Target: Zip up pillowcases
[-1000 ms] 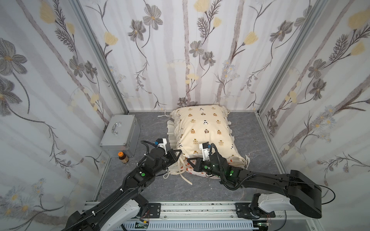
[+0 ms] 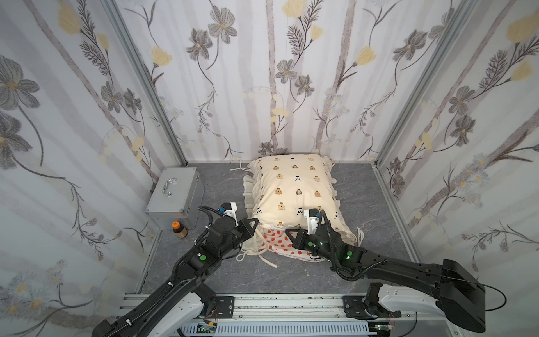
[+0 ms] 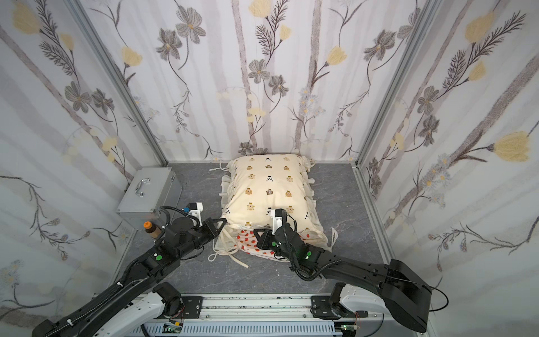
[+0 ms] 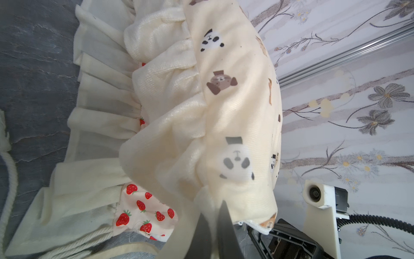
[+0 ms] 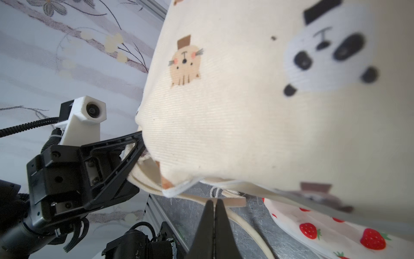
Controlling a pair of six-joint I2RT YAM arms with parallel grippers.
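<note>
The cream pillowcase (image 2: 297,188) with small animal prints lies plump on the grey floor, a ruffle along its left side. Strawberry-print cloth (image 2: 286,242) shows beneath its front edge. My left gripper (image 2: 256,220) is shut at the front left corner, where cream fabric (image 4: 189,224) runs between its fingertips. Just below the front edge, my right gripper is shut, with nothing clearly visible between its tips. A pale edge strip (image 5: 258,188) runs behind those tips along the case's underside. I cannot make out a zipper pull.
A silver case (image 2: 175,191) and a brown bottle with an orange cap (image 2: 179,229) stand at the left. Loose cream ties (image 2: 266,255) lie near the left gripper. Bare floor (image 2: 365,196) is open on the right.
My right gripper has moved to the right along the front edge, widening the gap to the left one. The left gripper has shifted slightly left, and more strawberry cloth shows between them.
</note>
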